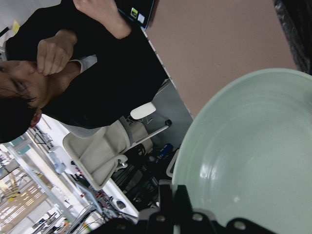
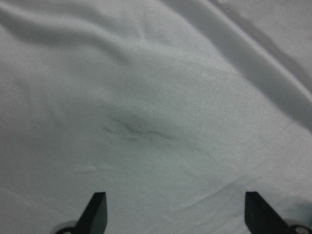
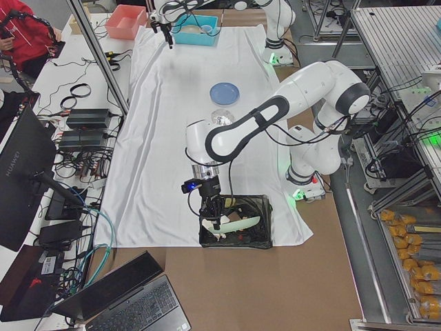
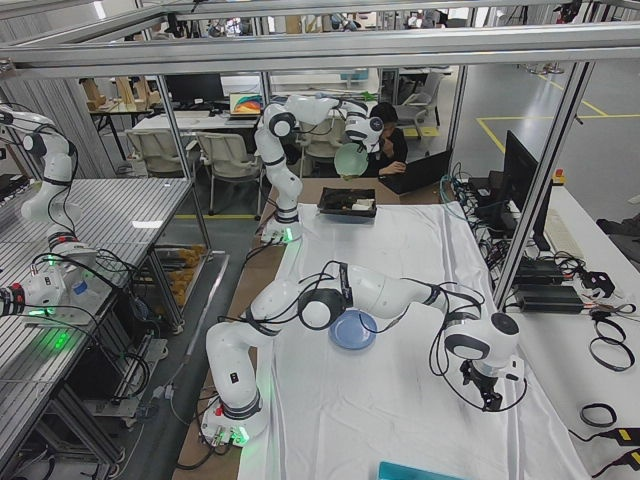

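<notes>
A pale green plate point(image 1: 243, 151) is held tipped up by my left gripper point(image 3: 212, 207), which is shut on its rim; it is over the black bin point(image 3: 251, 238), and shows as a green disc point(image 4: 350, 160) in the camera right view. The bin holds pale scraps and something yellowish. My right gripper stands open above bare white cloth, nothing between its fingers, at the far end of the table in the camera left view.
A blue plate point(image 3: 224, 93) and a clear dish point(image 3: 222, 117) lie mid-cloth. A teal bin point(image 3: 193, 38) and a pink bin point(image 3: 125, 22) are at the far end. A laptop point(image 3: 138, 303) and a seated person point(image 1: 73, 92) are near the bin's end.
</notes>
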